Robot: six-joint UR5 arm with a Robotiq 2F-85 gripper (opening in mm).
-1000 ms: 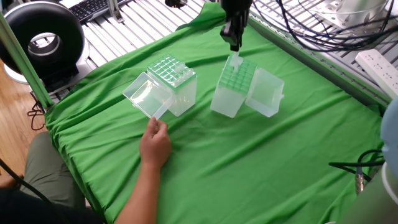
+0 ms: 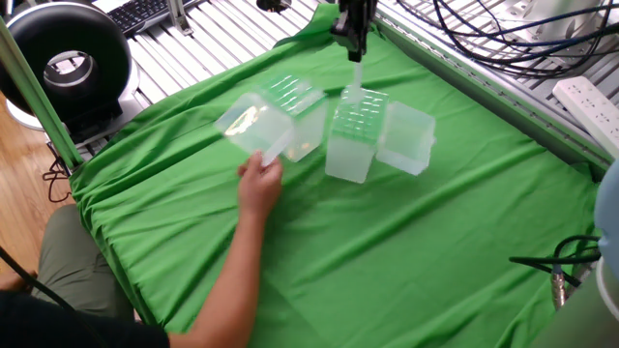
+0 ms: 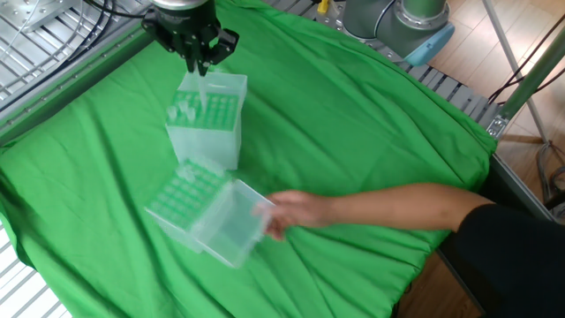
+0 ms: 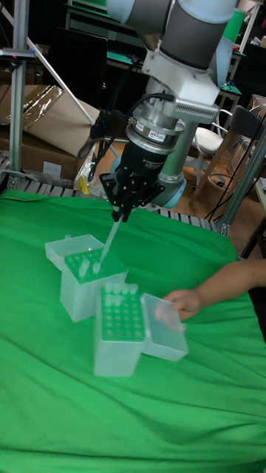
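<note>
My gripper [image 4: 121, 213] is shut on a slim, translucent pipette tip [image 4: 111, 236] that hangs down, slightly slanted. The tip's lower end reaches the green top of one tip box [image 4: 77, 299]; whether it is still in a hole I cannot tell. Several other tips stand in that box, and its clear lid [image 2: 406, 137] hangs open. A second tip box [image 4: 118, 355] stands beside it, also with tips in its green rack. A person's hand [image 3: 296, 212] holds this second box's open lid [image 3: 234, 225], which is blurred in exterior view 1.
Wrinkled green cloth [image 2: 416, 261] covers the table, with free room in front of the boxes. The person's arm [image 2: 232, 275] reaches over it. Cables [image 2: 522, 39] and a power strip [image 2: 590, 108] lie beyond the cloth's edge.
My gripper has risen and shifted slightly left, with more of the tip showing below it. The hand has moved the second box right and away, closer to the first, which has turned a little.
</note>
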